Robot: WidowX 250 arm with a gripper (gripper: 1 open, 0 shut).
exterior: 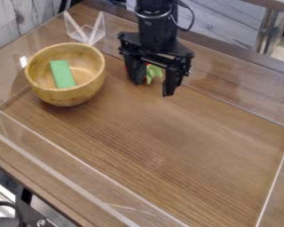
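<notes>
My black gripper (154,74) hangs at the upper middle of the camera view, above the wooden table. Just behind its fingers a small green object (153,74) shows partly, largely hidden by the gripper. Whether the fingers are open or shut, or hold anything, I cannot tell.
A wooden bowl (90,69) with a green block (59,74) in it stands at the left. A clear plastic piece (88,27) lies at the back left near the wall. The front and right of the table (180,160) are bare.
</notes>
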